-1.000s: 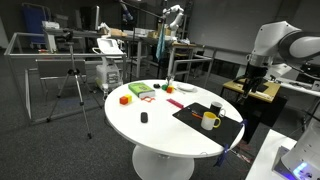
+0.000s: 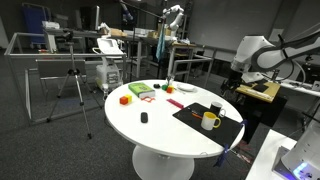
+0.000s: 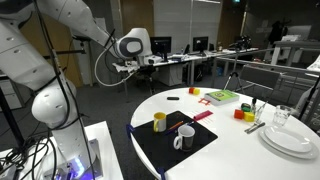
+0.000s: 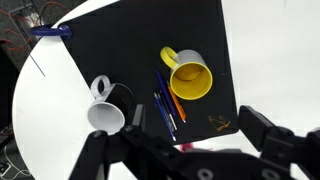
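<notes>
A yellow mug [image 4: 190,75] and a white mug [image 4: 104,108] stand apart on a black mat [image 4: 130,40]. Several pens [image 4: 172,104], blue and orange, lie between the mugs. From above, the wrist view looks into both mugs; the handle of the yellow one points to the upper left. My gripper is open along the lower edge of that view, its fingers wide apart with nothing between them. In the second exterior view the yellow mug [image 3: 160,121] sits left of the white mug [image 3: 184,137], and the arm hangs above table height, away from both.
On the round white table [image 2: 150,135] are a green box [image 2: 139,88], coloured blocks [image 2: 126,100] and a small black object [image 2: 144,117]. White plates [image 3: 286,143] and a clear glass [image 3: 282,116] stand beyond the mat. A blue clamp [image 4: 52,31] grips the table edge.
In the first exterior view, the arm has shifted left, toward the table, and its wrist has come lower. The mugs, pens and mat have stayed put.
</notes>
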